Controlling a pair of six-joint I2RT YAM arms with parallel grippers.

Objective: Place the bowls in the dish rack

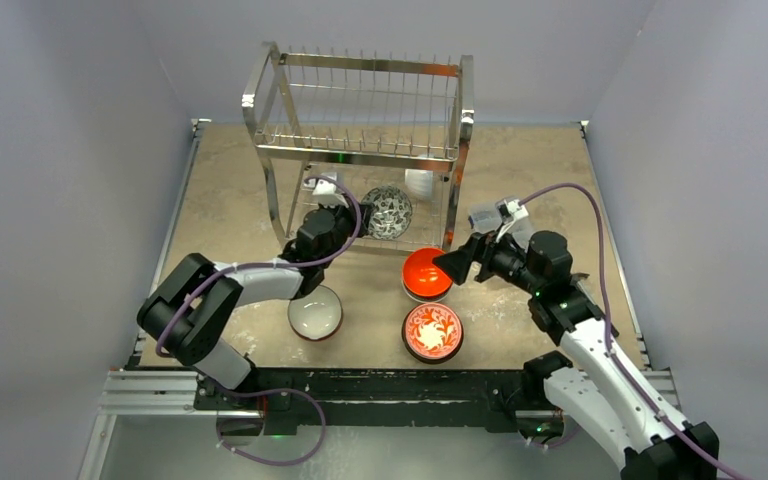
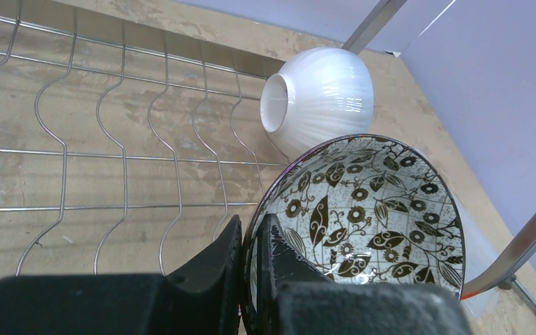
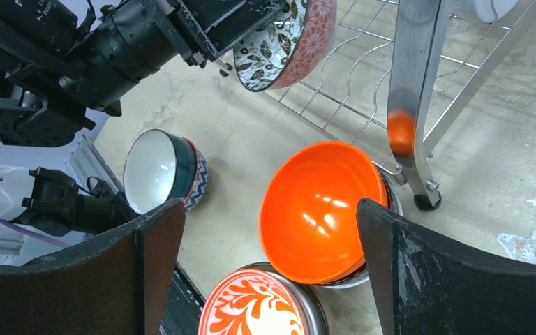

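Note:
My left gripper is shut on the rim of a floral-patterned bowl, whose outside looks pink in the right wrist view. That bowl (image 1: 388, 213) is tilted at the front of the dish rack's (image 1: 360, 158) lower level; whether it touches the wires I cannot tell. A white ribbed bowl (image 2: 328, 94) lies on its side in the rack's lower right. My right gripper stands open with an orange bowl (image 3: 321, 209) beyond its fingers, apart from it. A red-and-white patterned bowl (image 1: 433, 331) and a pale bowl (image 1: 315, 313) rest on the table.
The rack's metal side frame (image 3: 412, 91) rises close behind the orange bowl. Stacked dark rims show under the orange and red-patterned bowls. A greyish clear object (image 1: 505, 218) sits behind my right gripper. Bare tabletop (image 1: 550, 145) lies right of the rack.

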